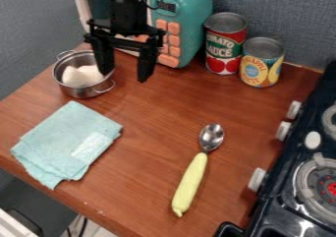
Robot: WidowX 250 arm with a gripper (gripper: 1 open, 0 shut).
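Note:
The black gripper [124, 56] hangs at the upper left over the wooden table, its fingers apart with nothing visible between them. It is just right of a small steel pot [70, 79] holding something white [84, 74], in front of a teal appliance [190, 15]. A folded light-blue cloth [63, 143] lies at the lower left. A spoon with a thick yellow handle [190, 184] lies at the lower middle.
A red can [223, 47] and a yellow can [260, 66] stand at the back right. A black stove [305, 177] fills the right edge. The table's middle [157, 113] is clear.

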